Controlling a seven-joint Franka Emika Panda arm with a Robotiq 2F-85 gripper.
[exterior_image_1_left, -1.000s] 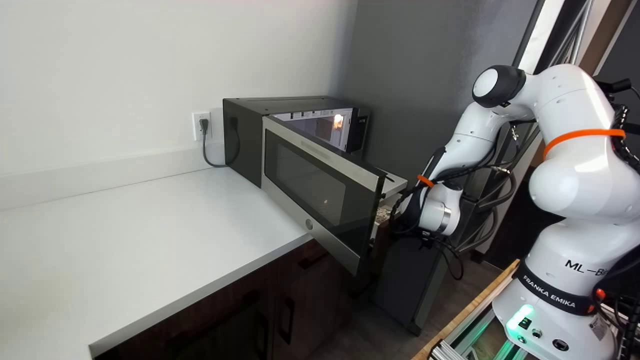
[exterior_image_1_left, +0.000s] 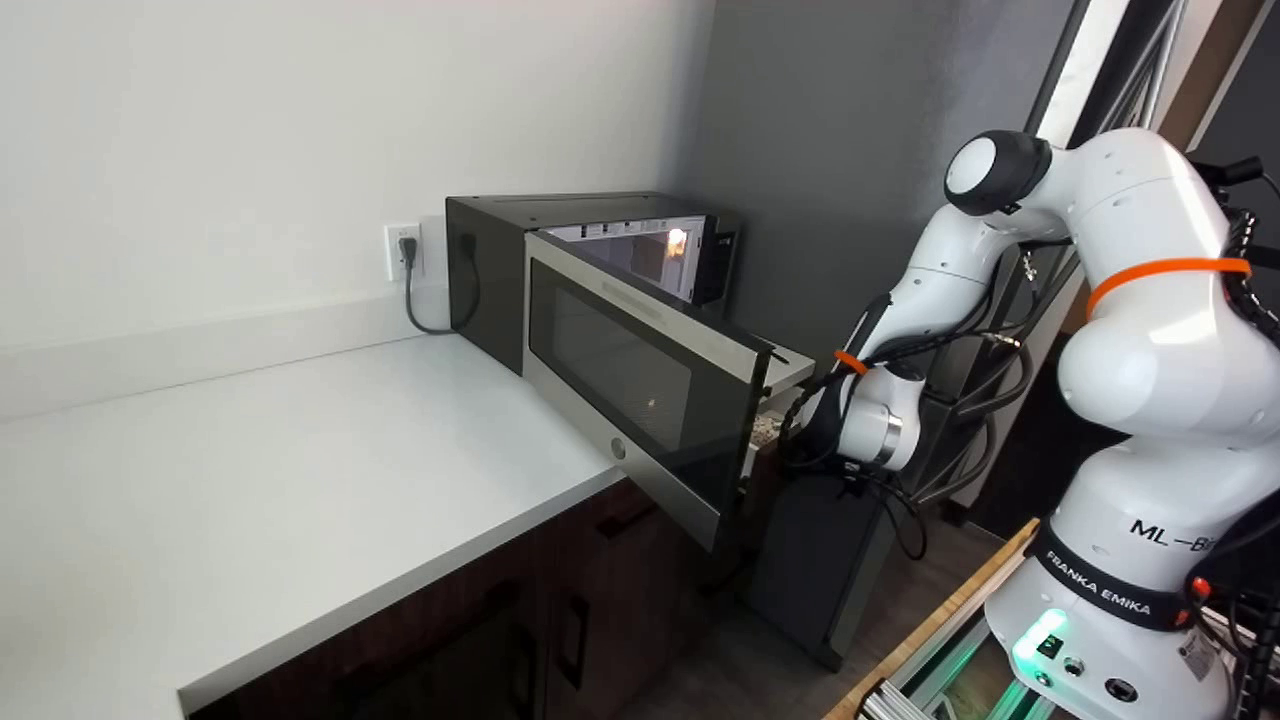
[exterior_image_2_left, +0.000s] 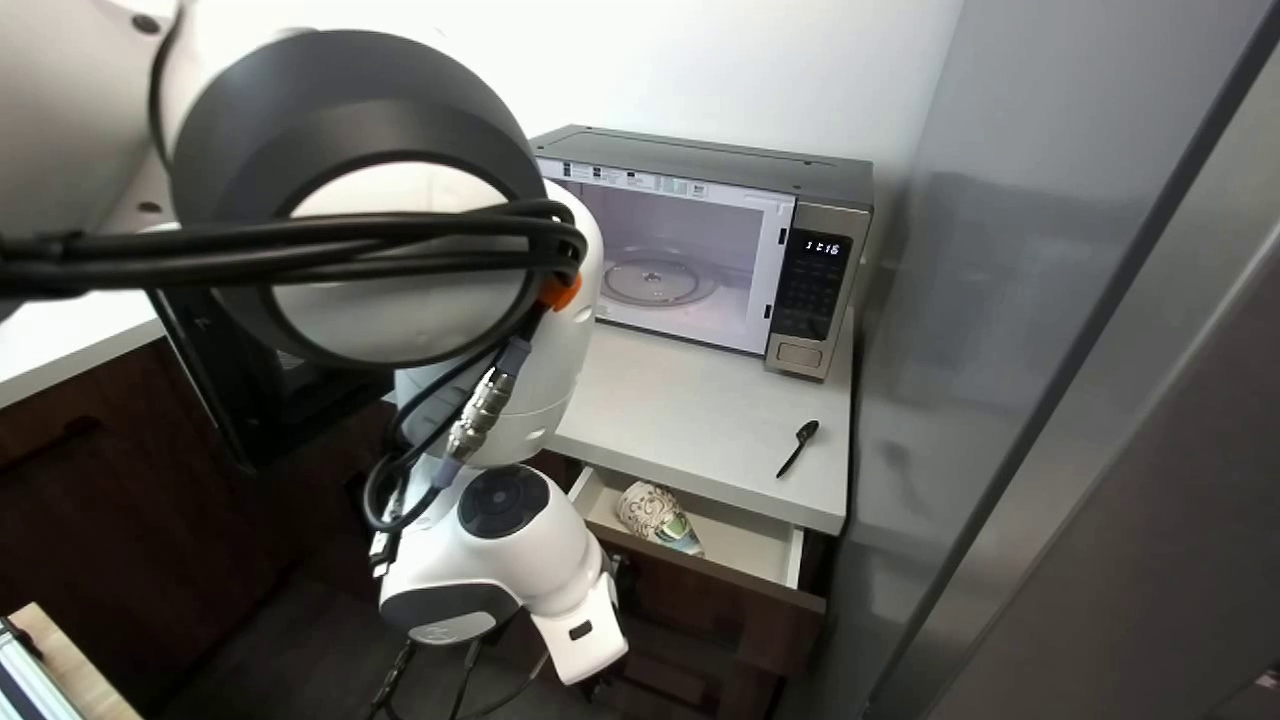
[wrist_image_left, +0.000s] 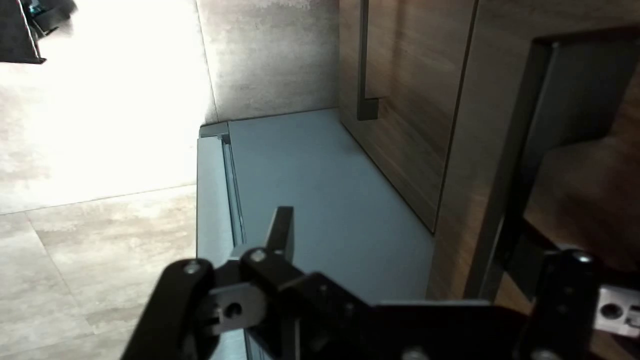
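My gripper is open in the wrist view, its two fingers spread wide. The left finger (wrist_image_left: 282, 231) stands over the grey side panel; the right one lies close to a dark handle (wrist_image_left: 510, 174) on the wooden front. Whether they touch, I cannot tell. No object shows held. In exterior view 2 a drawer (exterior_image_2_left: 756, 554) under the counter is pulled out, with a patterned cup (exterior_image_2_left: 654, 514) lying on its side in it. The arm's wrist hangs low at the drawer's left front; the fingers are hidden in both exterior views.
A microwave (exterior_image_2_left: 720, 162) stands on the counter with its door (exterior_image_1_left: 612, 348) swung wide open, jutting past the counter's edge beside the arm. A black spoon (exterior_image_2_left: 798, 446) lies on the counter. A grey wall-like panel (exterior_image_2_left: 1020, 300) bounds the right side.
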